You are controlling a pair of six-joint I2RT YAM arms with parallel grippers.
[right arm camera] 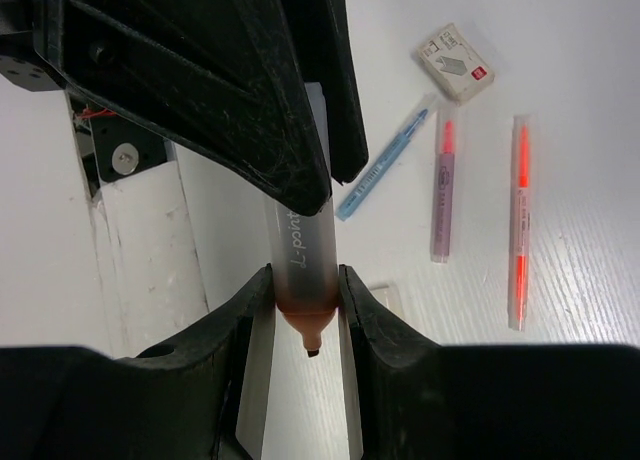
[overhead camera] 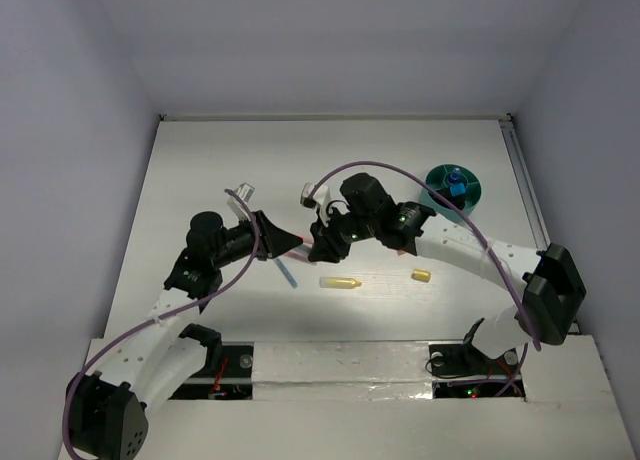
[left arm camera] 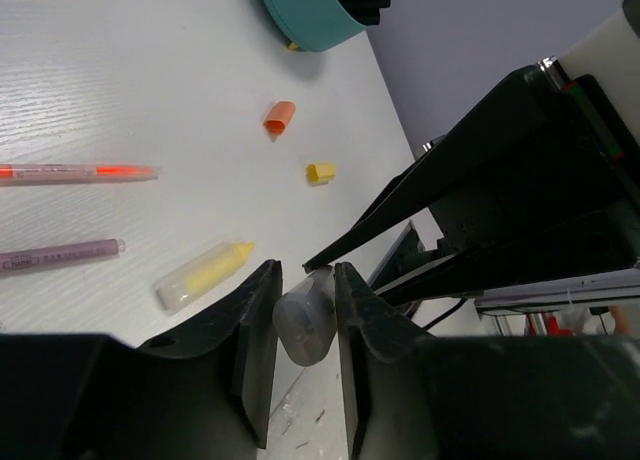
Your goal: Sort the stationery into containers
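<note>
In mid-air above the table my left gripper (overhead camera: 298, 242) and right gripper (overhead camera: 318, 248) meet, both shut on one grey pen (right arm camera: 300, 260); its tip points down in the right wrist view, its end shows in the left. On the table lie a blue pen (right arm camera: 385, 160), a purple pen (right arm camera: 443, 200), an orange pen (right arm camera: 520, 220), an uncapped yellow highlighter (overhead camera: 340, 282), an orange cap (left arm camera: 280, 117), a yellow cap (overhead camera: 421, 275) and a small box (right arm camera: 455, 63). A teal round container (overhead camera: 437, 178) holding blue and black items stands at the back right.
The table (overhead camera: 210, 140) is otherwise clear at the back and left. Walls enclose it at the back and sides.
</note>
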